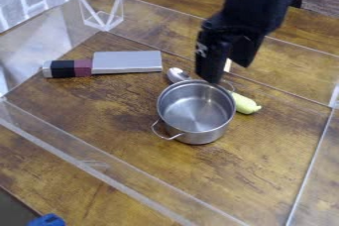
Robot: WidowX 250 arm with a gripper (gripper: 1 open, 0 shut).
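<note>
My dark gripper (228, 54) hangs open in the upper middle, raised above and behind a small steel pot (196, 121). The pot stands on the wooden surface with its handles out to the sides and looks empty inside. Just right of the pot lies a pale yellow-green vegetable (244, 103). A silver object (176, 74), possibly a spoon, lies behind the pot, partly hidden.
A toy cleaver (126, 61) with a grey blade lies at the back left. Clear tray walls surround the area. A blue object (47, 219) is at the bottom left corner. The front wooden area is clear.
</note>
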